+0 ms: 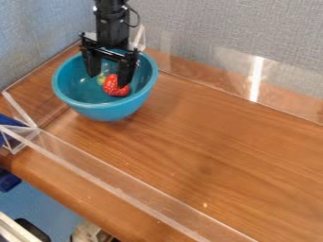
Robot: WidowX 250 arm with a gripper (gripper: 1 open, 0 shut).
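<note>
A blue bowl (104, 108) sits on the wooden table at the back left. Inside it lies a red strawberry-like object (116, 87) with a pale green top. My black gripper (110, 71) hangs down into the bowl from above, its fingers on either side just over or around the red object. Whether it touches the object is hard to tell, and so is how far the fingers are apart.
The wooden table (209, 156) is clear to the right and front. Transparent low walls run along its edges, with grey padded walls behind. A blue item with white strands (15, 132) is at the left edge.
</note>
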